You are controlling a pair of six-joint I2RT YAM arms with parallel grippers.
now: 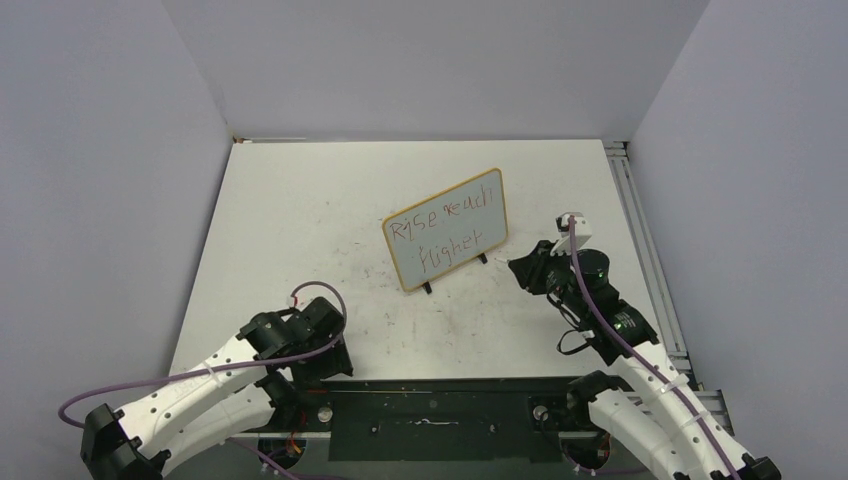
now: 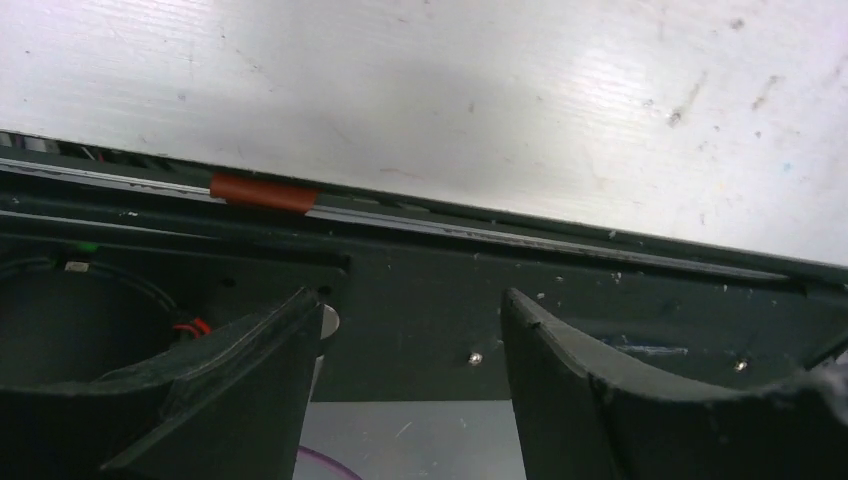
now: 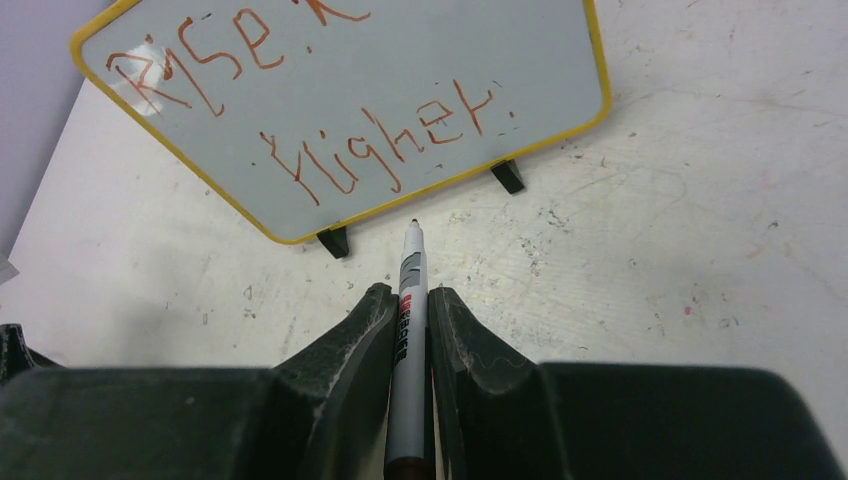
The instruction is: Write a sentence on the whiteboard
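Observation:
The yellow-edged whiteboard [image 1: 445, 262] stands tilted near the middle of the table, with red-brown handwriting on two lines, "Rise Reach" above "Higher". A slim grey pen [image 3: 409, 375] is clamped in my right gripper, its dark bare tip pointing toward the board's lower edge in the right wrist view. In the top view that gripper [image 1: 514, 266] is to the right of the board, apart from it. My left gripper is parted over the table's front edge, with nothing between its fingers.
Black feet [image 1: 428, 287] hold up the whiteboard's lower edge. The white table [image 1: 300, 220] is bare around it, with small smudges. A dark front panel [image 1: 440, 430] lies along the table's near edge, and grey walls [image 1: 120, 200] enclose the sides.

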